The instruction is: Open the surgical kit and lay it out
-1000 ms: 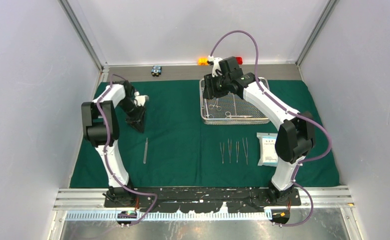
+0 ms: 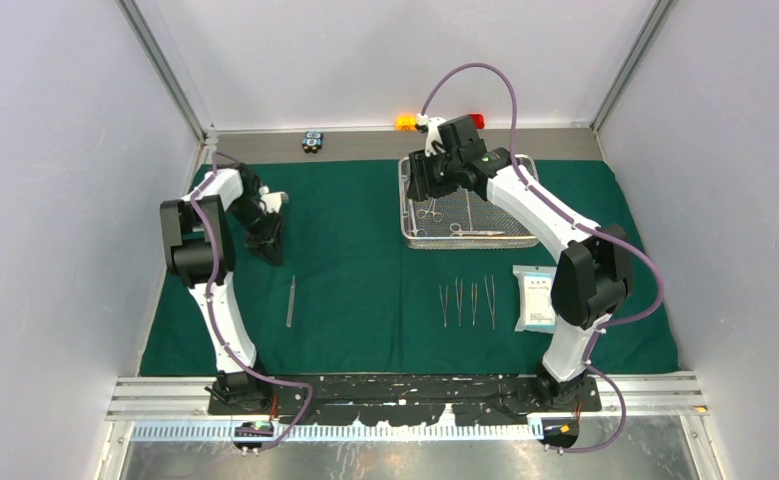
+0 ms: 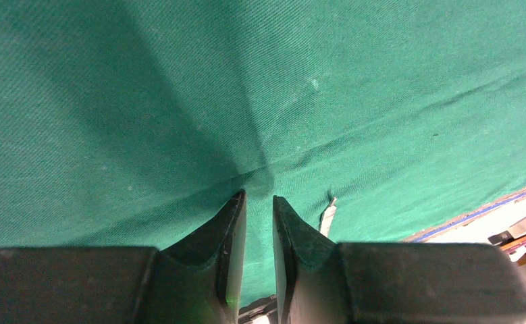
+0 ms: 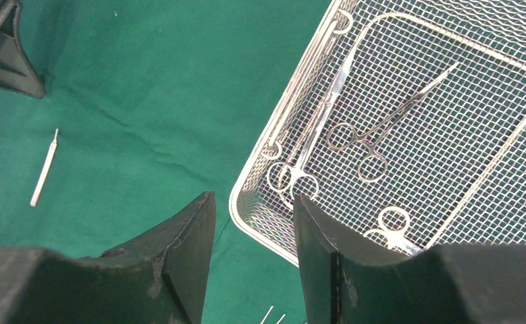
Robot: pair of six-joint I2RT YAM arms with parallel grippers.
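The wire instrument tray (image 2: 470, 243) rests on the green cloth (image 2: 345, 300), holding several scissor-like instruments. My right gripper hangs open over the tray's left part, empty. My left gripper is low over the cloth at left, part open with nothing between its fingers. A slim scalpel handle (image 2: 291, 301) lies just in front of it. Several tweezers (image 2: 459, 302) lie in a row in front of the tray.
A white packet (image 2: 535, 298) lies right of the tweezers, beside the right arm. Small toys (image 2: 313, 142) stand on the back ledge. The middle of the cloth is clear.
My left gripper has shifted slightly to the left. The right arm and the instruments look unchanged.
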